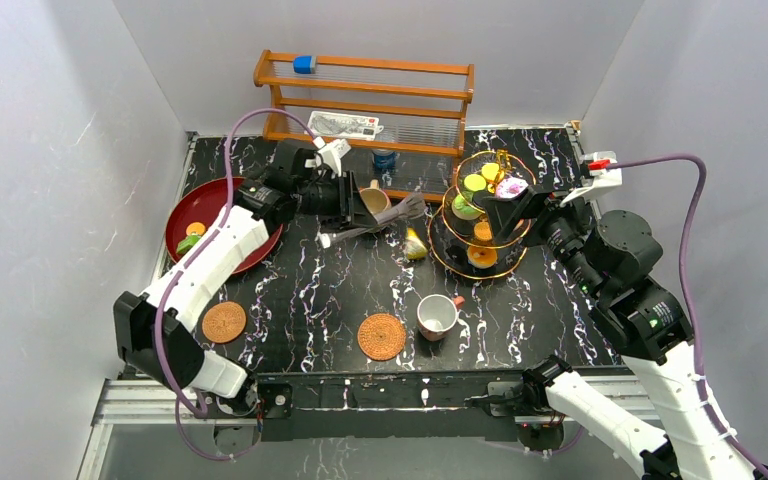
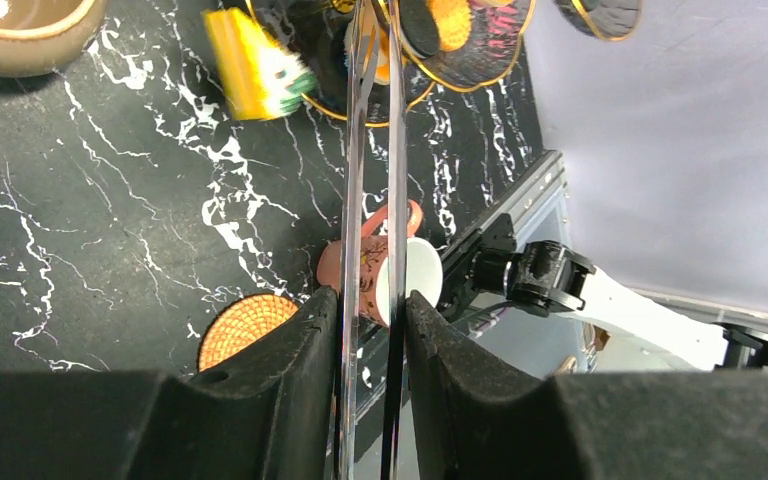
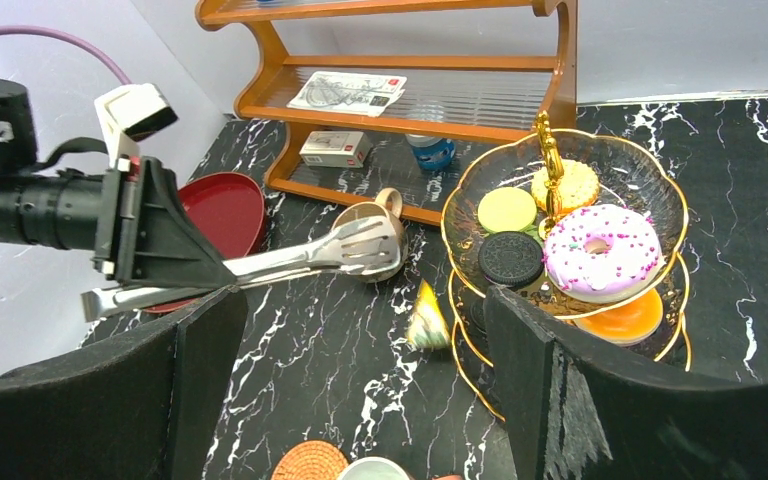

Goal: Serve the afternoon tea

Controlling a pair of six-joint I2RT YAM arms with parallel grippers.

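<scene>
My left gripper [image 1: 350,205] is shut on serving tongs [image 3: 290,258], held over the brown mug [image 1: 375,200]. A yellow wedge [image 3: 426,320] is just beside the three-tier gold-rimmed stand [image 1: 448,262], in front of the tongs' tips. The stand holds a sprinkled donut [image 3: 585,255], a dark cookie [image 3: 510,257] and other sweets. The red plate [image 1: 260,255] at left holds small sweets. My right gripper [image 1: 500,215] is open beside the stand, nothing between its fingers. A pink-handled cup [image 1: 437,314] stands at front.
Two woven coasters [image 1: 381,337] lie at the front. A wooden shelf [image 1: 365,87] with a jar and boxes stands at the back. The front middle of the table has free room.
</scene>
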